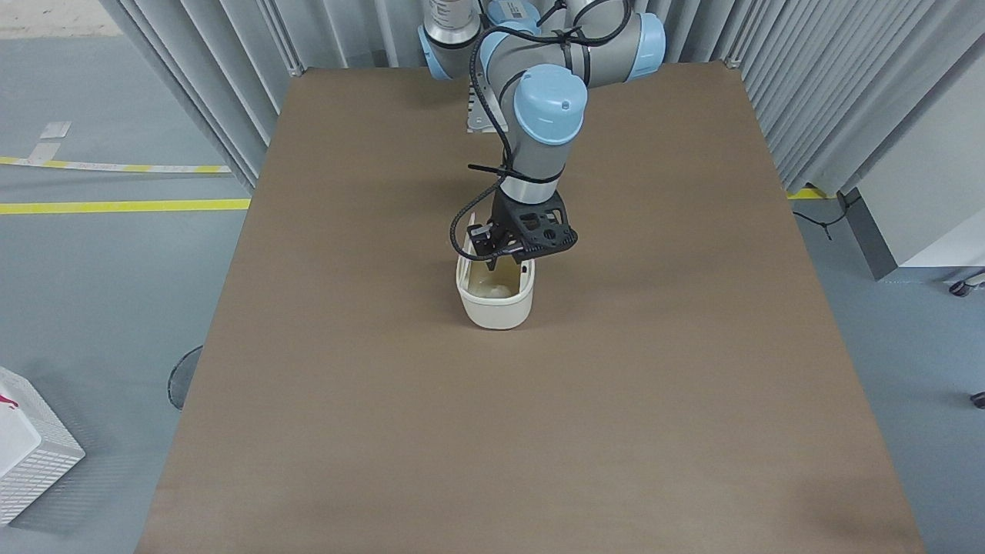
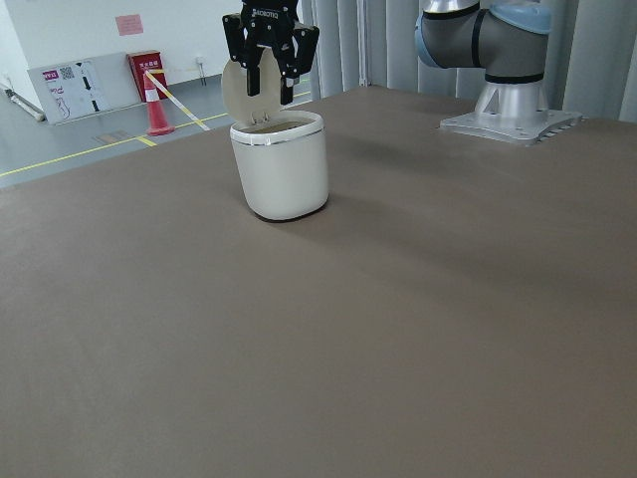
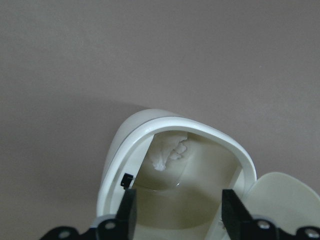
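Note:
A small white bin (image 1: 495, 309) with its lid raised stands mid-table, also in the left camera view (image 2: 280, 179). My gripper (image 2: 270, 90) hangs right above its mouth, fingers pointing down. In the wrist view the gripper is open, its fingertips over the bin (image 3: 115, 150) with nothing between them. A crumpled white tissue (image 3: 165, 149) lies inside the bin. The upright lid (image 3: 280, 202) is at the side of the gripper.
The brown table (image 1: 535, 434) is otherwise clear all round the bin. The arm's base plate (image 2: 508, 127) sits at the back edge, beside grey curtains. Floor lies beyond both side edges.

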